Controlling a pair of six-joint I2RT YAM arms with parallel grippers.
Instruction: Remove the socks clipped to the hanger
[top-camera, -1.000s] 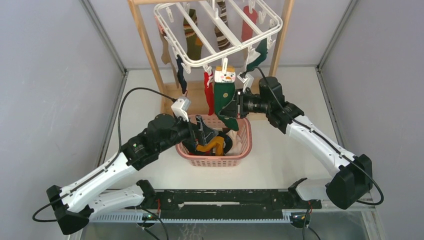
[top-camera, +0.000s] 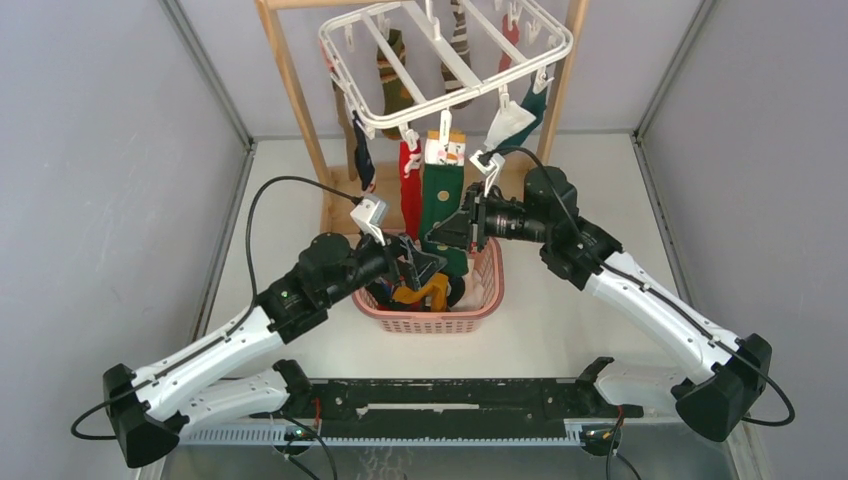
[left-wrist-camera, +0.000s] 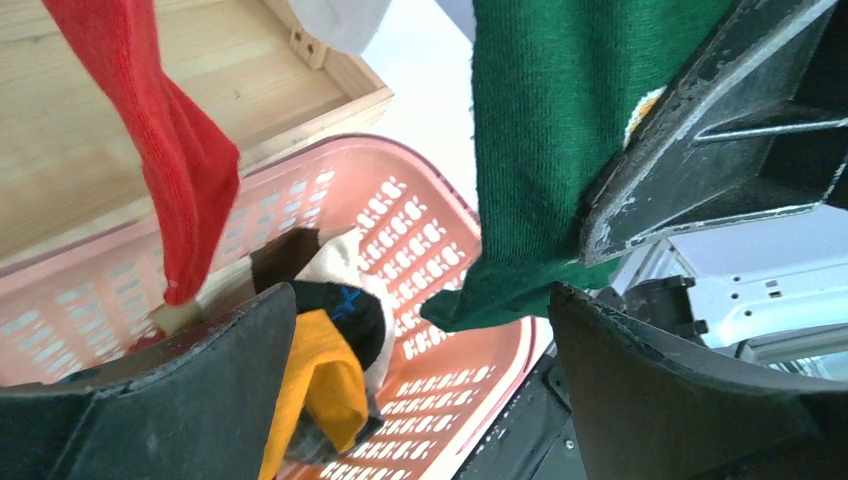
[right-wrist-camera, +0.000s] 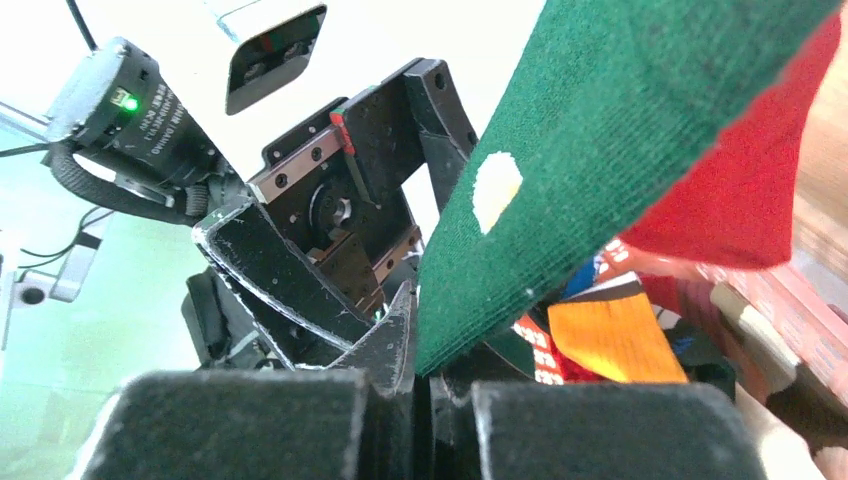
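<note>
A long green sock with pale dots and a white-and-orange top (top-camera: 440, 195) hangs from a clip at the front of the white hanger (top-camera: 475, 92). My right gripper (top-camera: 442, 238) is shut on its right side; in the right wrist view the closed fingers (right-wrist-camera: 600, 425) pinch the green fabric (right-wrist-camera: 560, 190). Lower and to the left, my left gripper (top-camera: 428, 262) stands open by the sock's lower end. The green toe (left-wrist-camera: 470, 310) hangs beyond its fingers (left-wrist-camera: 690, 390) in the left wrist view, with nothing held between them.
Under the hanger, a pink basket (top-camera: 430, 325) holds several socks, including an orange one (top-camera: 432, 290). A red sock (top-camera: 411, 190) and a dark blue sock (top-camera: 362, 155) hang left of the green one; a white-and-teal sock (top-camera: 508, 123) hangs to the right. Wooden posts (top-camera: 300, 100) flank the hanger.
The hanger has shifted slightly right. My left gripper shifted right and a little back, the right one up and toward the front, still at the green sock.
</note>
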